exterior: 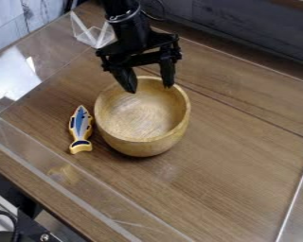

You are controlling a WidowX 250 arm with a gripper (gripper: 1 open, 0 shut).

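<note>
A round wooden bowl [143,128] sits in the middle of the table, empty inside as far as shows. A blue and yellow fish-shaped toy [80,129] lies beside it on the left. My black gripper [148,80] hangs over the back rim of the bowl, fingers spread apart, with nothing seen between them.
Bare wooden table [237,161] fills the right side. Clear panels line the left and front edges, a clear plastic piece [91,30] stands at the back left, and a dark ledge runs along the back.
</note>
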